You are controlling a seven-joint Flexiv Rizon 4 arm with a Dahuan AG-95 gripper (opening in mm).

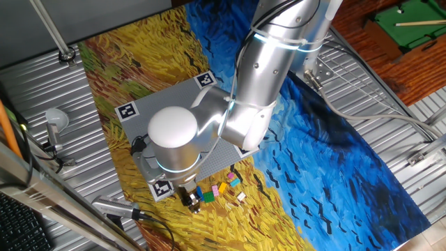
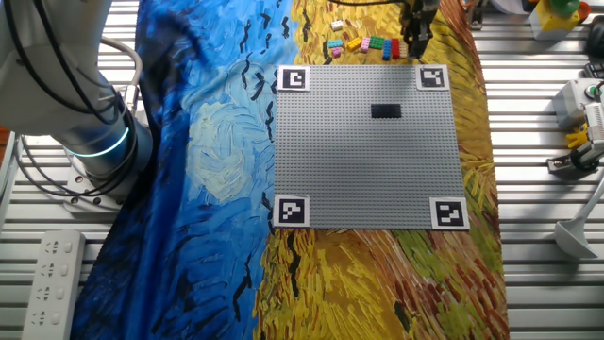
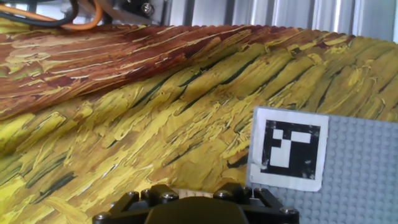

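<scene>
My gripper is low beside the right end of a row of small toy bricks, just off the baseplate's edge. In the wrist view, a beige brick shows between the dark fingers; most of it is hidden, and whether they grip it is unclear. In the second exterior view, the beige brick appears right beside the gripper. Along the row are a red brick, a blue brick, a green brick and a yellow brick.
A grey studded baseplate with corner markers carries one black brick; the rest of it is bare. A white brick lies apart from the row. A cabled silver device sits near the gripper's side of the cloth.
</scene>
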